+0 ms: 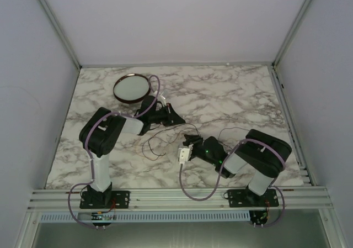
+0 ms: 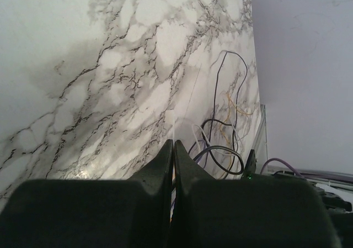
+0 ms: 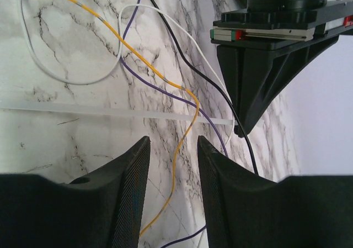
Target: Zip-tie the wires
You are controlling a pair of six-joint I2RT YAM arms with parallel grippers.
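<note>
A loose bundle of thin wires, yellow (image 3: 155,70), black (image 3: 183,56), white (image 3: 79,83) and purple (image 3: 160,90), lies across the marble. A translucent strip (image 3: 99,109), like a zip tie, runs beneath the wires in the right wrist view. My left gripper is shut above the wires, with a thin pale line at its tips; whether it is held is unclear. My right gripper is part open over the wires and strip, nothing between its fingertips but the view of the yellow wire below.
A round dark-rimmed object (image 1: 132,87) lies at the back left. The back and right of the marble table (image 1: 231,93) are mostly clear. Walls enclose the table.
</note>
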